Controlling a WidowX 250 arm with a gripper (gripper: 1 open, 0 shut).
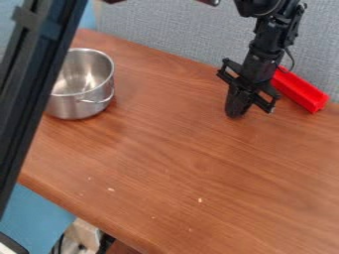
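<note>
My black gripper (239, 105) hangs low over the wooden tabletop (185, 189) at the back right, its tip at or close to the surface; it is shut, and nothing shows between its fingers. Just behind it and to its right lies a red plastic object (300, 90), partly hidden by the gripper. A steel pot (82, 85) with a side handle stands at the left of the table, well apart from the gripper.
A grey fabric wall (172, 30) runs along the back edge. A black post (34, 79) crosses the left side of the view. The middle and front of the table are clear apart from small specks.
</note>
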